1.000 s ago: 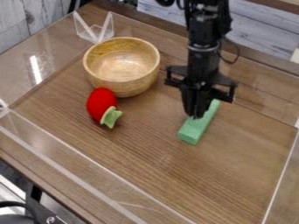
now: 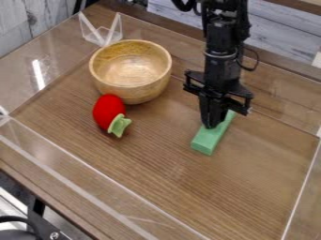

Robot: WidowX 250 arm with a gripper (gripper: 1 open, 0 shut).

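Observation:
My gripper [image 2: 209, 120] hangs from the top of the view, shut, its fingertips at the upper end of a green block [image 2: 212, 138]. The block lies flat on the wooden table, right of centre. Nothing shows between the fingers, though the dark body of the gripper hides part of that end.
A wide wooden bowl [image 2: 129, 67] stands at the upper left. Below it lies a red vegetable-like object [image 2: 109, 111] with a green top. A clear object [image 2: 100, 28] is at the back left. The front and right of the table are clear.
Since a second ago my gripper has come down a little at the green block's upper end. The block looks unmoved.

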